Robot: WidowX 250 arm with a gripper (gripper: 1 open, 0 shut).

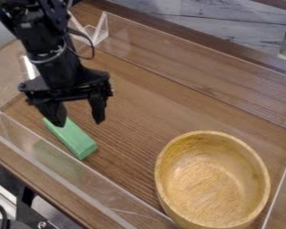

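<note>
A green block (pixel 71 136) lies on the wooden table at lower left. My black gripper (pixel 78 114) hangs just above its far end, fingers pointing down and apart, open, with no object seen between them. A pale yellow round bowl (pixel 213 177) sits at the lower right.
The wooden tabletop (pixel 181 89) is clear across the middle and back. Clear plastic edging runs along the lower left, and a white object is partly hidden behind the arm at upper left.
</note>
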